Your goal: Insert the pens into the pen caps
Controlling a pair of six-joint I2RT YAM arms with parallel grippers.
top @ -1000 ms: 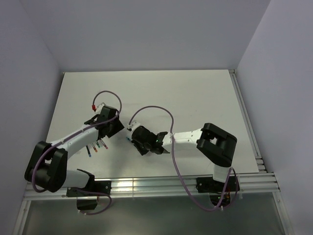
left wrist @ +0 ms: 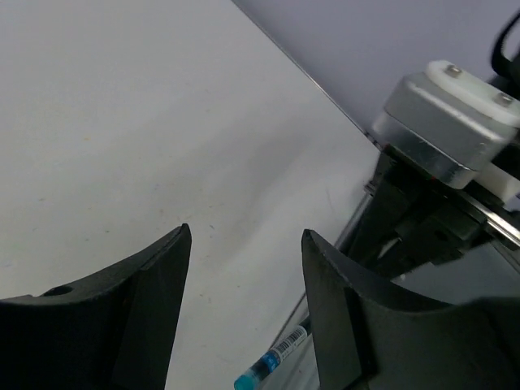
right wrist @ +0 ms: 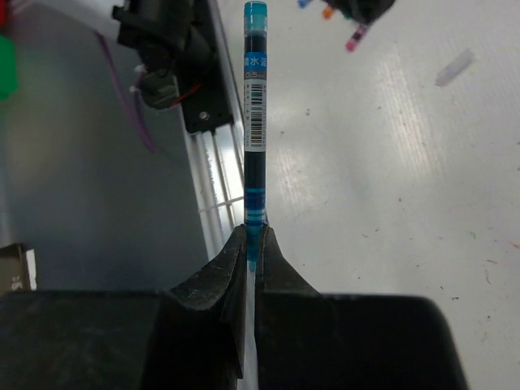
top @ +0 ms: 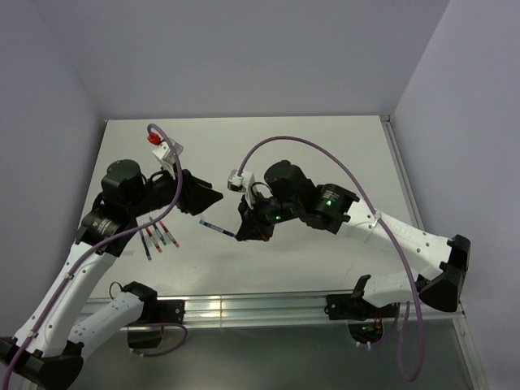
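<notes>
My right gripper [top: 250,229] is shut on a blue-banded pen [top: 216,227]; in the right wrist view the pen [right wrist: 255,114] stands upright between the fingertips, cyan end outward. My left gripper [top: 199,195] hangs open above and left of it, nothing between its fingers; in the left wrist view the pen's blue end [left wrist: 260,370] shows low beyond the open fingers. Several coloured pens [top: 159,234] lie on the table's left part, below the left arm. A small translucent piece [right wrist: 453,67], perhaps a cap, lies on the table in the right wrist view.
The white table [top: 325,138] is clear at the back and right. Walls border it on the sides and back. A metal rail [top: 252,304] runs along the front edge. Both arms are close together over the middle-left.
Both arms have risen. The right gripper has moved right with the pen in it; the left gripper has moved toward the middle, closer to it.
</notes>
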